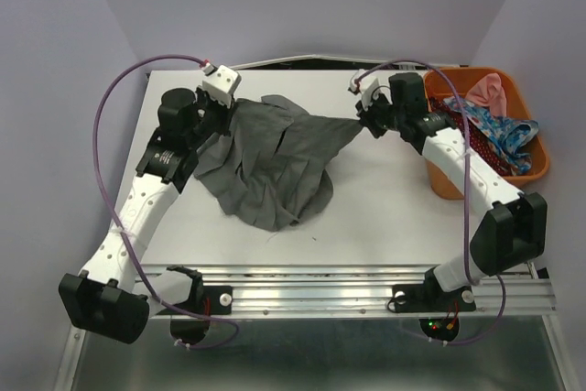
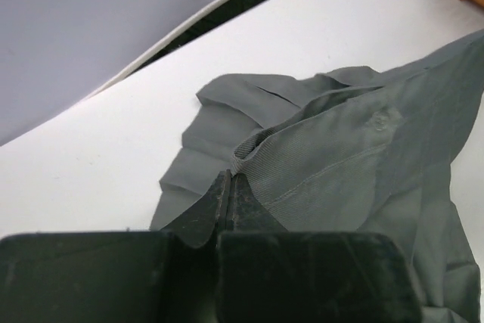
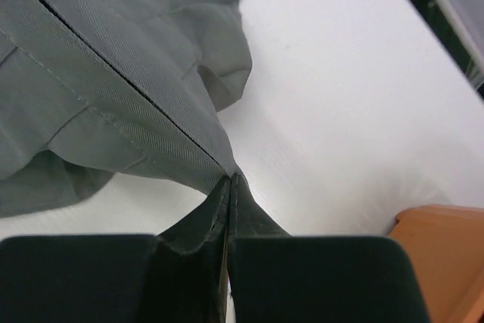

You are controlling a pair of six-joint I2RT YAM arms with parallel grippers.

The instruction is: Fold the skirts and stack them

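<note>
A grey skirt [image 1: 275,162] lies crumpled on the white table, its upper band lifted between both grippers. My left gripper [image 1: 229,109] is shut on its upper left corner; in the left wrist view the fabric [image 2: 325,156] runs from the fingertips toward the upper right. My right gripper [image 1: 364,121] is shut on the other end of the band; in the right wrist view the grey cloth [image 3: 121,88] stretches from the fingertips to the upper left.
An orange bin [image 1: 444,185] at the right holds red, blue-patterned and pink cloths. The table is bare around the skirt's left, front and back edges.
</note>
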